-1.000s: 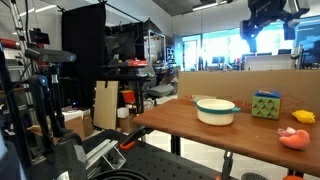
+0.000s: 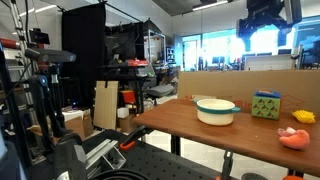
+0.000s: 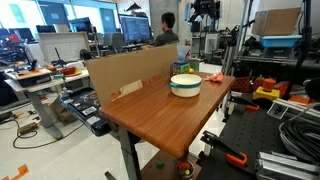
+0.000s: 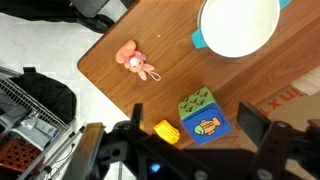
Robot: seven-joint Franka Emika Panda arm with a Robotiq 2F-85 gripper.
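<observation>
High above the right end of the table, my gripper stands open, with nothing held between its fingers. In the wrist view a green and blue box shows below and between them, well apart from the fingers. The same box stands upright on the table near the cardboard panel. A pink plush toy lies toward the table's edge. Farther along the table is a white pot with teal handles. A small yellow object lies close to the box.
A brown cardboard panel stands along the back of the table. The near stretch of the wooden table is bare in exterior view 2. A person sits beyond the table.
My gripper has shifted slightly and sits a bit lower in exterior view 1. The pot, box, plush toy and yellow object have stayed put.
</observation>
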